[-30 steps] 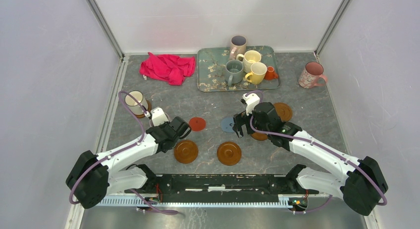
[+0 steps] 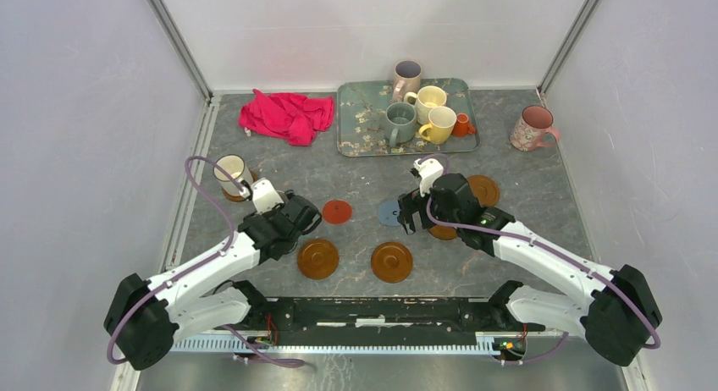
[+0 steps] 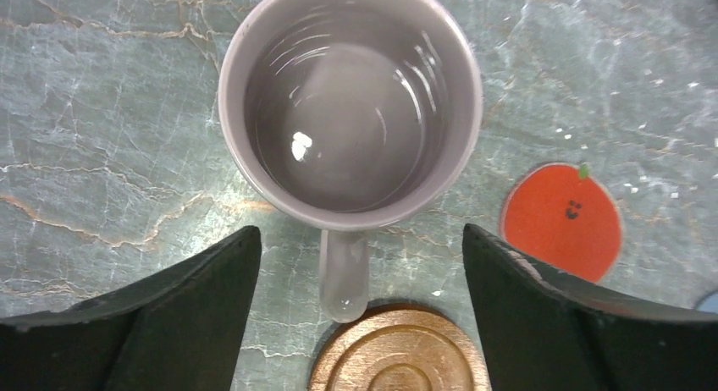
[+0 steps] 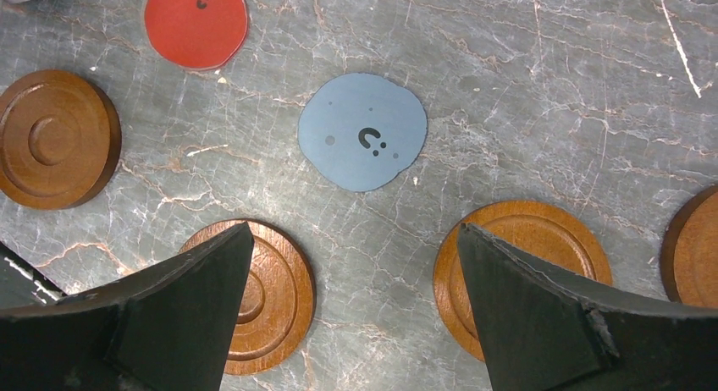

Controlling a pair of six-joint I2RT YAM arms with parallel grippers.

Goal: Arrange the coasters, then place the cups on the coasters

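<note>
In the left wrist view, a mauve-grey cup (image 3: 351, 112) stands upright and empty, with its handle (image 3: 345, 277) toward the gap between the fingers. My left gripper is open around the handle's side of the view, not closed on anything. From the top, the left arm mostly hides this cup. A brown wooden coaster (image 3: 398, 353) lies just below the handle, and a red round coaster (image 3: 563, 222) is to the cup's right. My right gripper stands open and empty above the table; a blue coaster (image 4: 362, 131) lies ahead of it.
A tray (image 2: 360, 141) with several cups stands at the back. A white cup (image 2: 233, 175) sits on a coaster at the left, a pink cup (image 2: 533, 127) at the right. A red cloth (image 2: 288, 116) lies back left. More wooden coasters (image 2: 392, 262) lie in front.
The left arm has shifted slightly to the left and toward the front in the top view. My right arm stays still, and the visible cups and coasters have not moved.
</note>
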